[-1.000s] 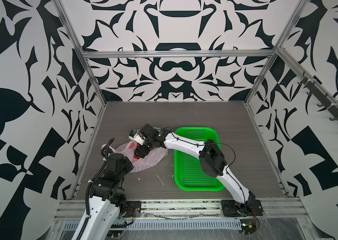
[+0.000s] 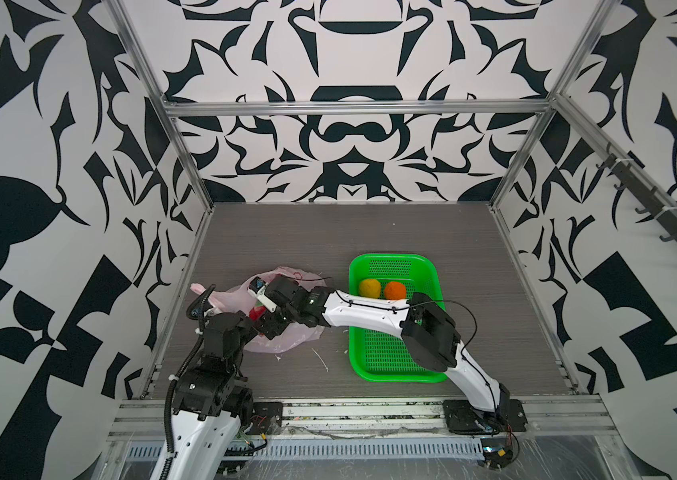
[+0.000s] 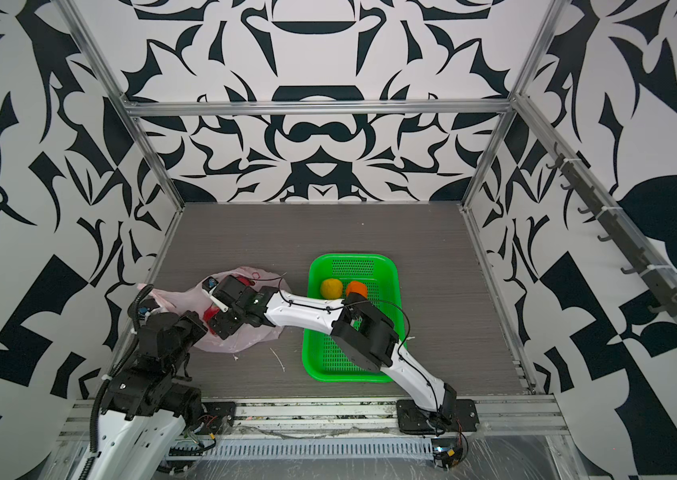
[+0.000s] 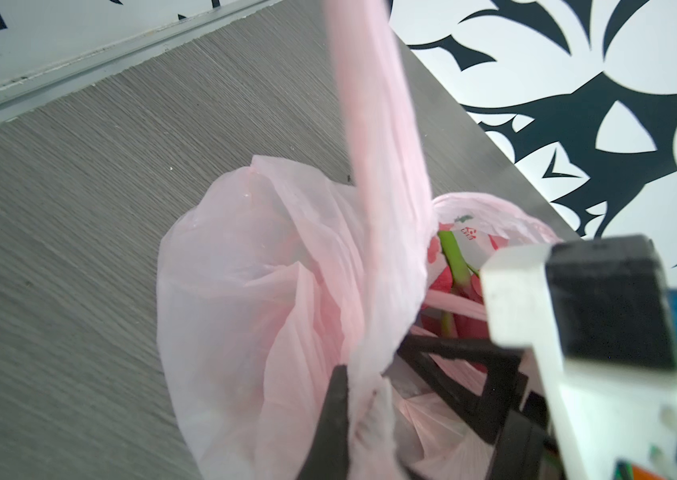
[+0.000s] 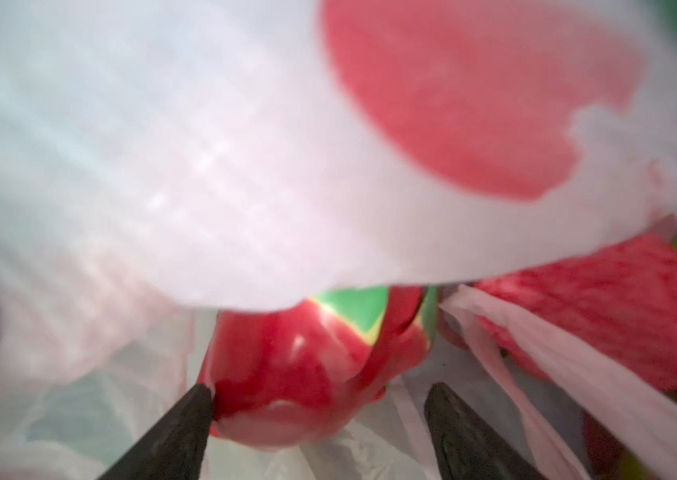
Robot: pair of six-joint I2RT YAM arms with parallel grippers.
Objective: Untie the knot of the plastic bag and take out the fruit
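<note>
The pink, thin plastic bag (image 2: 290, 337) lies opened at the left of the table. A twisted strip of it rises through the left wrist view, with my left gripper shut on the plastic. My right gripper reaches into the bag's mouth, its fingers open. A glossy red fruit (image 5: 282, 376) with a green and yellow patch sits between and just beyond its fingertips, not gripped. To the right in the right wrist view is a rough red fruit (image 5: 618, 312), partly crossed by plastic strands. A printed fold of bag covers the upper part of the right wrist view.
Right of the bag stands a green basket (image 2: 358, 364), holding a yellow fruit (image 2: 369, 288) and an orange fruit (image 2: 395, 290); my right arm passes over it. The back of the table is clear.
My right gripper and forearm have shifted left and toward the front, uncovering the fruits in the basket. The bag and my left gripper have drifted left too.
</note>
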